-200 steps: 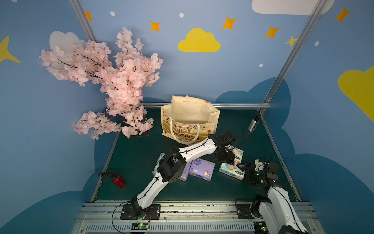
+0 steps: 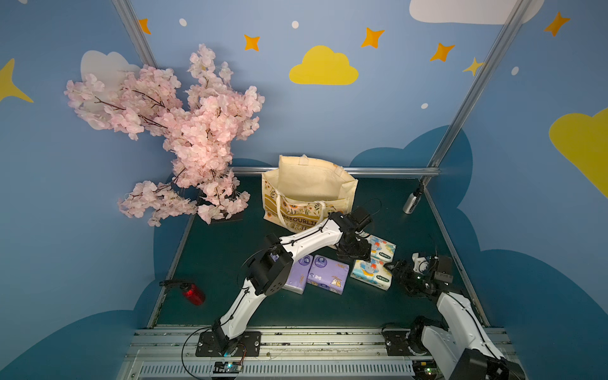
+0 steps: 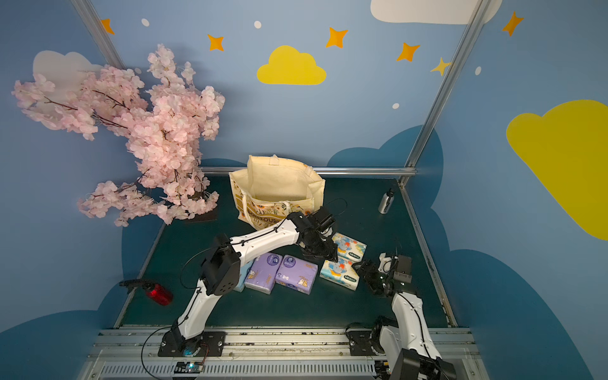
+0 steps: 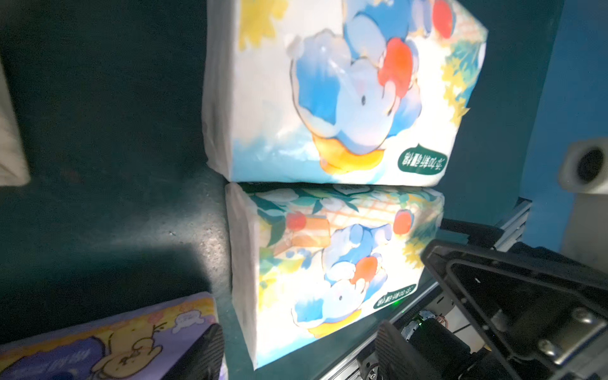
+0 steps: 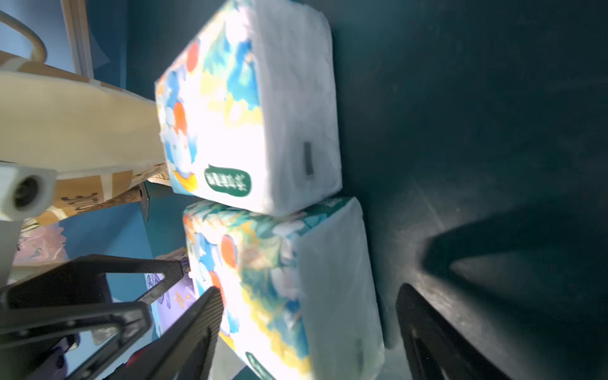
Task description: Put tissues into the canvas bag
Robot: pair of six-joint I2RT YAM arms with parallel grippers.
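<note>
Two cartoon-printed tissue packs, upper (image 2: 383, 247) and lower (image 2: 371, 274), lie touching on the table's right side. Two purple packs (image 2: 328, 273) lie left of them, with a light blue one partly hidden by my left arm. The cream canvas bag (image 2: 309, 183) stands open behind. My left gripper hangs over the packs, fingers apart, nothing seen held. My right gripper is open around the right end of the lower cartoon pack, not visibly gripping it.
Pink blossom branches (image 2: 202, 145) fill the back left. A red bottle (image 2: 192, 293) stands front left, and a silver bottle (image 2: 413, 201) stands back right. Bare table (image 2: 221, 266) shows at left.
My left gripper has moved left and back from over the cartoon packs' left part. The lower cartoon pack has shifted slightly left. My right gripper has moved slightly.
</note>
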